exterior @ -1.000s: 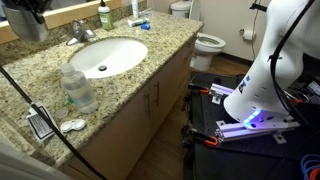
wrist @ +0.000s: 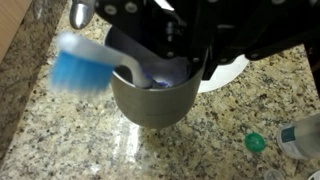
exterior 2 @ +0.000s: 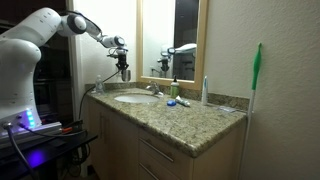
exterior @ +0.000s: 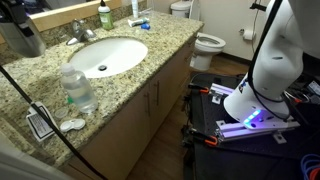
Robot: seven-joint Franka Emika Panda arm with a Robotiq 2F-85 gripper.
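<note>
A grey metal cup hangs above the granite counter, with my gripper at its rim, shut on it. A toothbrush with blue bristles sticks out over the rim, its lower part inside the cup. The wrist parts cover part of the opening, so the exact hold on the rim is hard to see. In exterior view 1 the cup is at the upper left, cut by the frame edge. In exterior view 2 the cup hangs below the gripper, near the mirror.
A clear bottle stands on the counter near the sink. White flat items lie at the counter's left end. A green cap rests below the cup's right side. Soap bottles and the faucet are farther along.
In exterior view 1 the cup has come down. The counter items stay where they were.
</note>
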